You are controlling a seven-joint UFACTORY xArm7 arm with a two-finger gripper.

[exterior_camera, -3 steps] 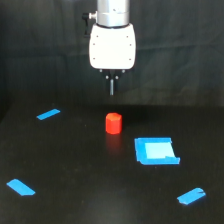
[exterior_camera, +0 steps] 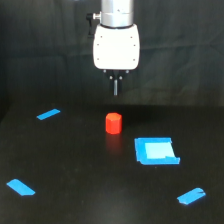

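Note:
A small red block (exterior_camera: 113,123) stands on the dark table a little below the middle of the view. Beyond and above it hangs my white gripper (exterior_camera: 115,91), pointing down and apart from the block. Its finger end shows only as one thin dark line, too small to tell open from shut. No object is visible at its tip.
Right of the block, blue tape frames a pale square (exterior_camera: 159,150). Single blue tape strips lie at far left (exterior_camera: 49,114), near left (exterior_camera: 20,187) and near right (exterior_camera: 191,196). Otherwise the table is clear, with a dark curtain (exterior_camera: 175,60) behind.
My gripper has shifted slightly to the right in view. The red block and the tape are where they were.

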